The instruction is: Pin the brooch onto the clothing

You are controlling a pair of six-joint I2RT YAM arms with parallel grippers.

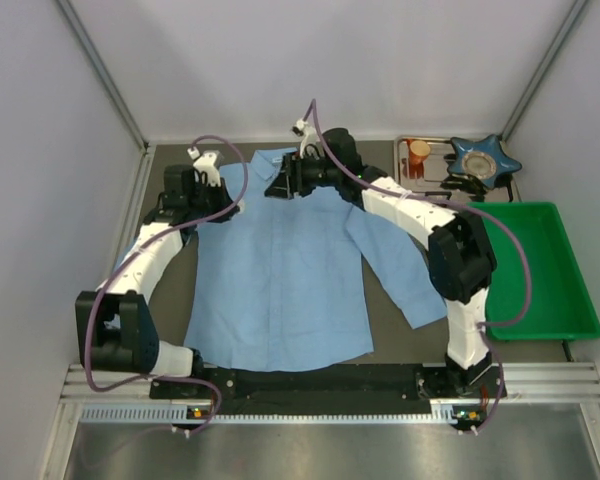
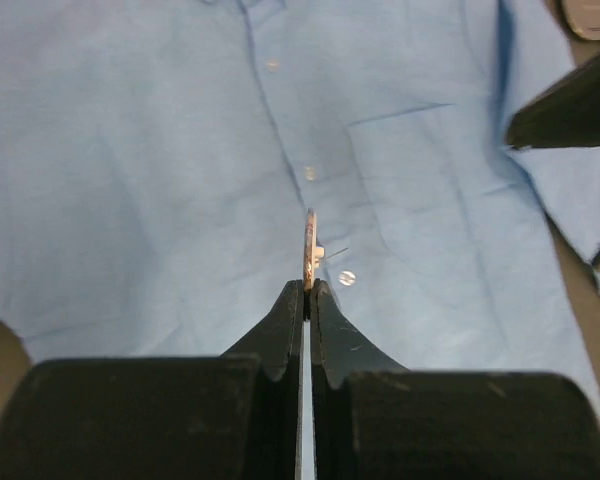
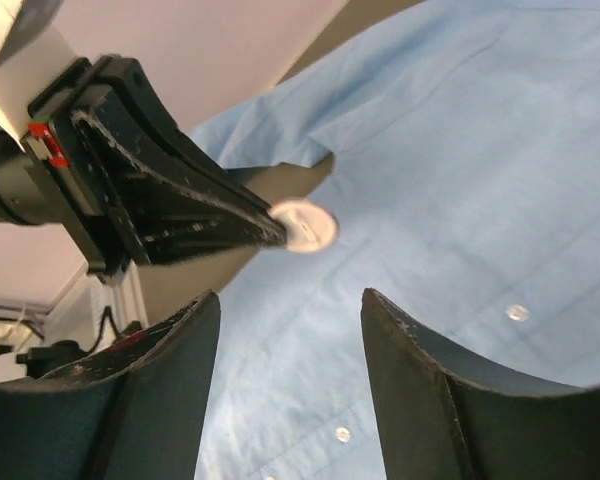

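A light blue buttoned shirt (image 1: 270, 290) lies spread on the dark table. My left gripper is shut on a small flat brooch, seen edge-on with a thin pin sticking out to the right; in the right wrist view the brooch (image 3: 310, 228) shows as a pale round piece at that gripper's tip. My right gripper stands open above the shirt, to the right of the left one, with nothing between its fingers.
A green bin (image 1: 540, 270) is at the right. Behind it a metal tray (image 1: 435, 150) holds an orange cup (image 1: 419, 152) and a blue star-shaped dish (image 1: 495, 150).
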